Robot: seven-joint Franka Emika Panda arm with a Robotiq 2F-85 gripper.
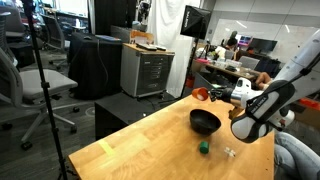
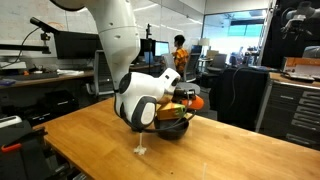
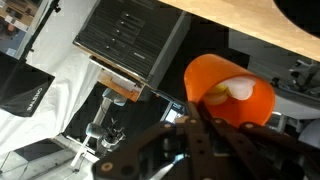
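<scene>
An orange cup [image 3: 205,72] fills the middle of the wrist view, with something white and yellowish inside. My gripper [image 1: 213,92] is shut on it; the exact contact is partly hidden by the dark fingers. In the first exterior view the orange cup [image 1: 201,94] hangs above and behind a black bowl [image 1: 205,122] on the table. From the other side, the arm partly covers the black bowl [image 2: 174,131], and the orange cup [image 2: 193,102] appears just above its rim.
A small green object [image 1: 204,147] and a small white item [image 1: 230,153] lie on the wooden table [image 1: 150,147] in front of the bowl. Much of the tabletop to the left is clear. A dark cabinet [image 1: 144,72] stands behind the table.
</scene>
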